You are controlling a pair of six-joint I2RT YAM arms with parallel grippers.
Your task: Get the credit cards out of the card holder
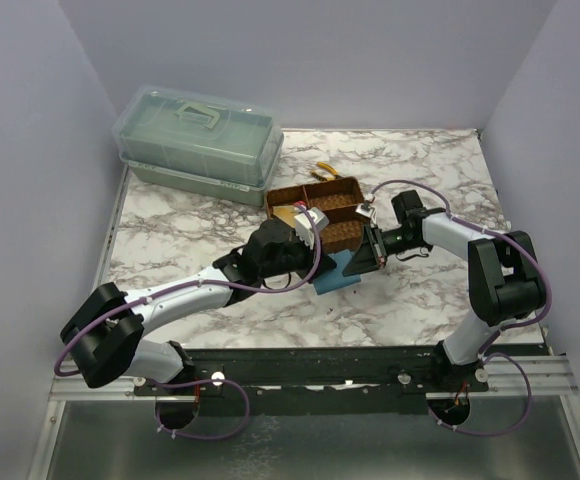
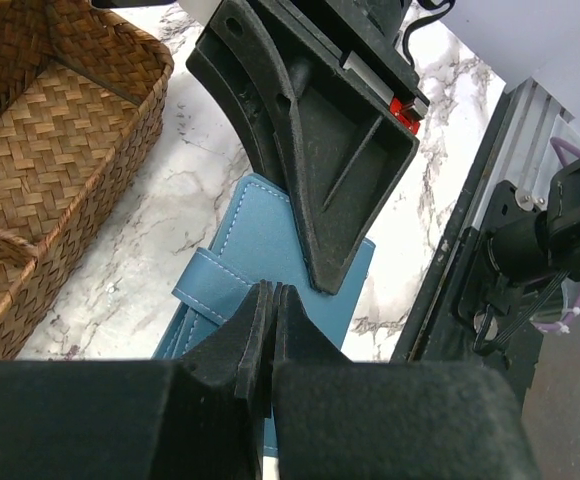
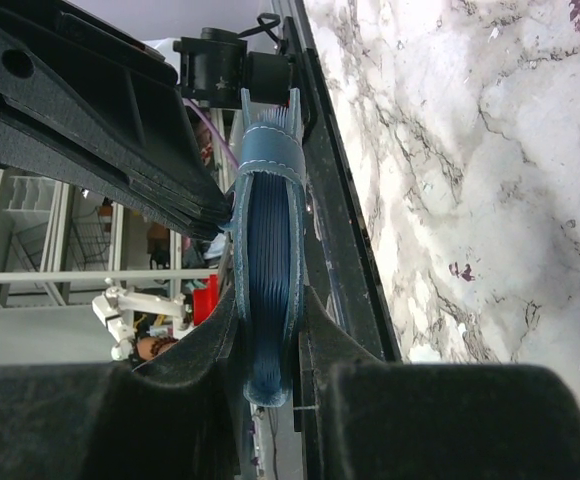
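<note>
The blue leather card holder (image 1: 335,284) is held up over the front middle of the table. My right gripper is shut on it; edge-on in the right wrist view, its stitched sides, strap and layered inner sleeves show. My left gripper is shut at the holder's near side, over its face in the left wrist view; I cannot tell whether anything is between those fingertips. The right gripper's black body covers the holder's upper right part there. I cannot make out any card clearly.
A woven divided basket (image 1: 342,231) with items stands behind the grippers, with orange-handled pliers (image 1: 326,170) beyond it. A lidded teal plastic box (image 1: 195,135) fills the back left. Marble table is free at the right rear and left. The table's front edge is just below.
</note>
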